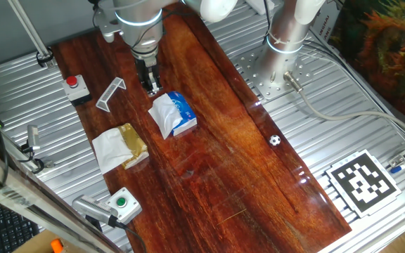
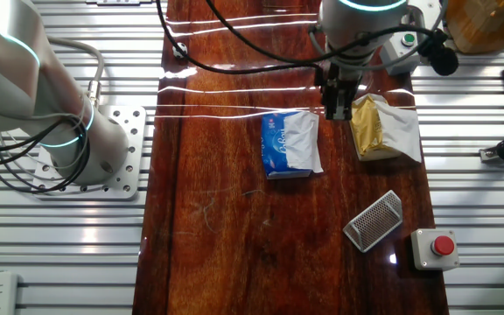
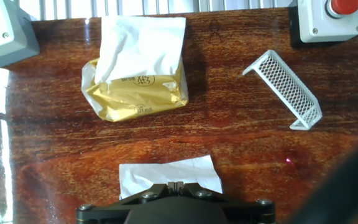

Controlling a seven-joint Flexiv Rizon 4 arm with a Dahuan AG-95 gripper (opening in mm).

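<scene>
My gripper (image 1: 153, 91) hangs above the wooden table, pointing down, and looks shut with nothing visible between its fingertips. In the wrist view the gripper overlaps the white sheet of the blue tissue (image 3: 194, 171) pack; the rest of that pack is hidden behind it. The blue tissue pack (image 1: 181, 111) lies on the table with its white sheet flopped to one side. Beside it is a gold tissue pack (image 3: 138, 99), also with a white sheet sticking out. From the second exterior view, the gripper (image 2: 338, 114) appears between the blue pack (image 2: 275, 144) and the gold pack (image 2: 367, 128).
A white mesh rack (image 3: 289, 90) lies near the table edge, close to a red-button box (image 1: 76, 90). A green-button box (image 1: 124, 204) sits at the same edge. A small black-and-white ball (image 1: 275, 140) rests by the opposite edge. Much of the tabletop (image 1: 216, 183) is bare.
</scene>
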